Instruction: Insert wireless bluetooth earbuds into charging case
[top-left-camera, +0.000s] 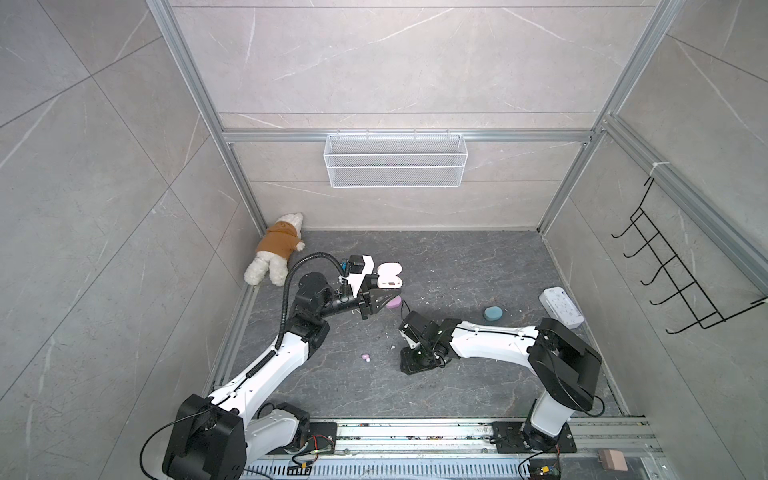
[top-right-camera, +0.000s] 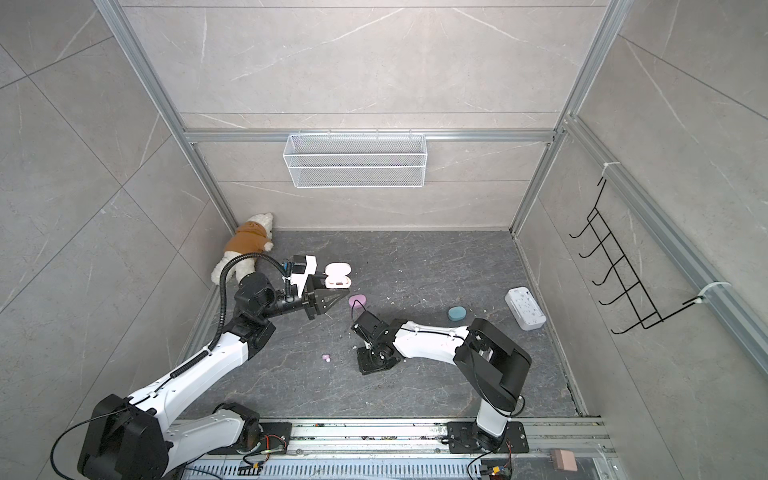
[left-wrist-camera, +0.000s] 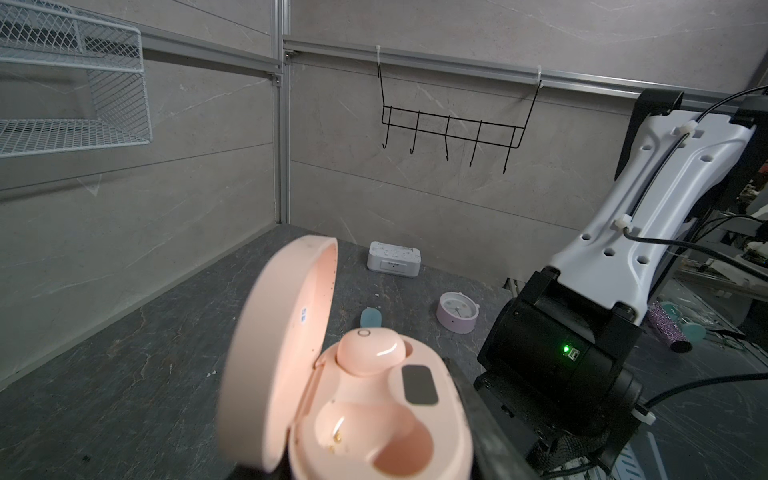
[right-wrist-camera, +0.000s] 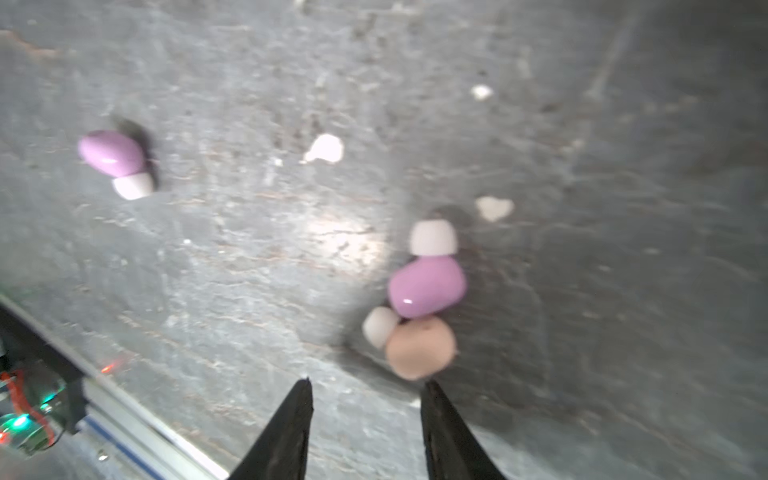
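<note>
My left gripper (top-left-camera: 381, 294) is shut on the open pale-pink charging case (left-wrist-camera: 376, 432), held up above the table; one earbud (left-wrist-camera: 369, 348) sits in a slot and the other slot is empty. My right gripper points down at the table, fingers apart with nothing between them. Just beyond its fingertips lie a peach earbud (right-wrist-camera: 420, 347) and a purple one (right-wrist-camera: 426, 284), touching, both with white tips. Another purple earbud (right-wrist-camera: 112, 153) lies apart. The right wrist view is blurred.
A teal object (top-left-camera: 493, 313), a white box (top-left-camera: 562, 306) and a pink object (top-right-camera: 357, 300) rest on the table. A teddy bear (top-left-camera: 277, 248) is at the back left; a wire basket (top-left-camera: 395, 160) hangs on the back wall. The back middle is clear.
</note>
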